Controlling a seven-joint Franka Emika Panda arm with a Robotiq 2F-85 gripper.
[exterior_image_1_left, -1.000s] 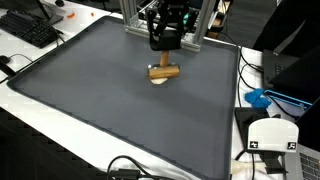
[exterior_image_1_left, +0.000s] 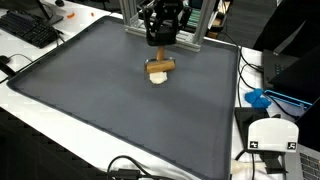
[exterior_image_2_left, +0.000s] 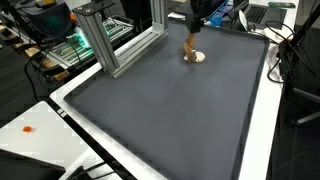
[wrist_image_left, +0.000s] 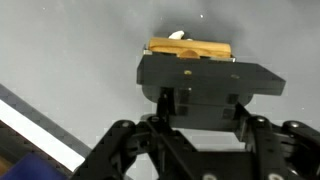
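A wooden mallet-like tool with a cylindrical brown head (exterior_image_1_left: 160, 65) and an orange-brown shaft (exterior_image_2_left: 190, 47) stands under my gripper. In the wrist view, a wide black bar with a rounded dark body (wrist_image_left: 207, 75) lies around and in front of my fingers, and the wooden head (wrist_image_left: 190, 47) shows just beyond it. A small pale disc-like piece (exterior_image_1_left: 158, 77) rests on the grey board beside the head; exterior view 2 shows the pale piece (exterior_image_2_left: 195, 57) by the shaft's foot. Where my fingers meet the tool is hidden, so their grip is unclear.
The grey board (exterior_image_1_left: 110, 90) is mostly bare. A silver metal frame (exterior_image_1_left: 205, 45) stands behind the gripper. On the right lie a blue item (exterior_image_1_left: 258, 98) and a white device (exterior_image_1_left: 272, 134). A keyboard (exterior_image_1_left: 28, 28) sits at far left.
The wooden head has shifted upward in exterior view 1 and its slant has changed. More of the pale piece shows below it. The gripper has moved slightly.
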